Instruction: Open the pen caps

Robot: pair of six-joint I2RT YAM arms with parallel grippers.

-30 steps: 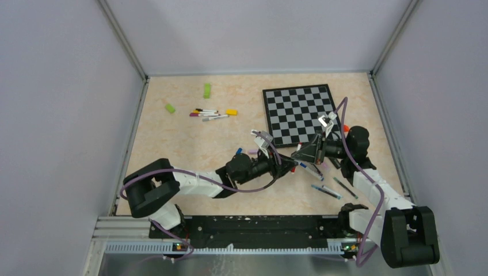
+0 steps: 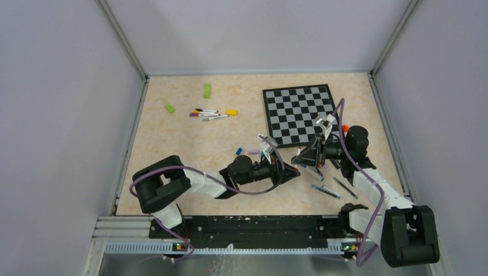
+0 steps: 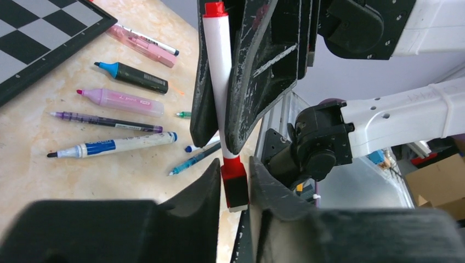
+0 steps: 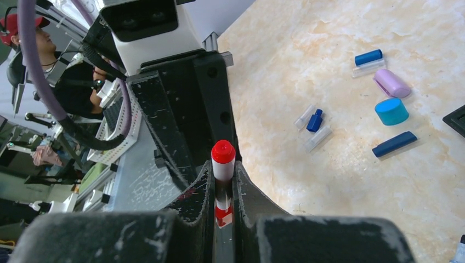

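A white marker (image 3: 219, 60) with a red end and a red cap (image 3: 234, 181) stands steeply tilted in the left wrist view. My right gripper is shut on its white barrel, with the red end (image 4: 223, 151) facing the right wrist camera. The cap, at the lower end, lies between the fingers of my left gripper, which stand about a cap's width apart. Whether they press on it does not show. From above, both grippers meet over the table, with my left gripper (image 2: 296, 171) just in front of the right one (image 2: 294, 162).
Uncapped pens, including a blue-white marker (image 3: 112, 145) and a lilac highlighter (image 3: 123, 101), lie near the checkerboard (image 2: 298, 115). Loose caps, including a teal one (image 4: 391, 112) and a lilac one (image 4: 392, 83), are scattered nearby. Several more pens (image 2: 208, 114) lie at the back left.
My left gripper has moved slightly right. The right arm has hardly moved.
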